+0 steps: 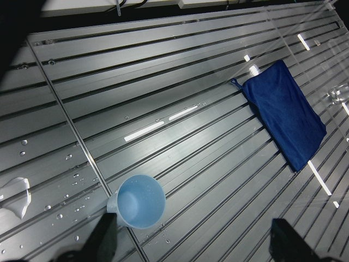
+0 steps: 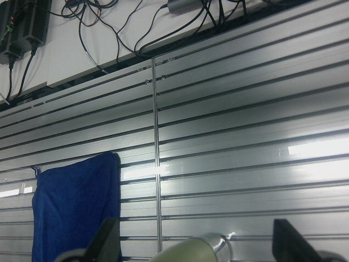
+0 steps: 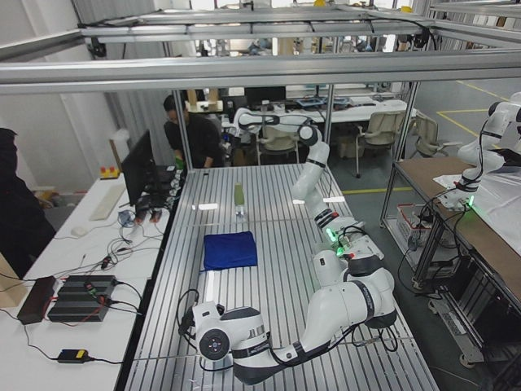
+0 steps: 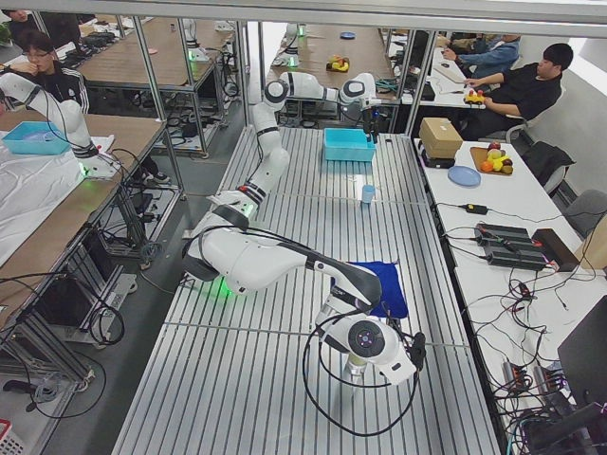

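Observation:
A blue cup [image 4: 368, 193] [image 1: 136, 201] stands on the slatted table, below my left gripper [image 4: 370, 121] in the left wrist view. A green bottle with a clear end [image 3: 238, 195] [image 2: 188, 252] is below my right gripper. A folded dark blue cloth [image 3: 229, 250] [image 1: 283, 114] [image 2: 73, 207] lies between cup and bottle. Both grippers show widely parted fingers in their wrist views, open, holding nothing.
A turquoise bin [image 4: 348, 144] is at the far end of the table in the camera right view. A side desk [image 3: 98, 228] carries monitors, cables and power units. Much of the metal table [image 4: 237, 379] is bare.

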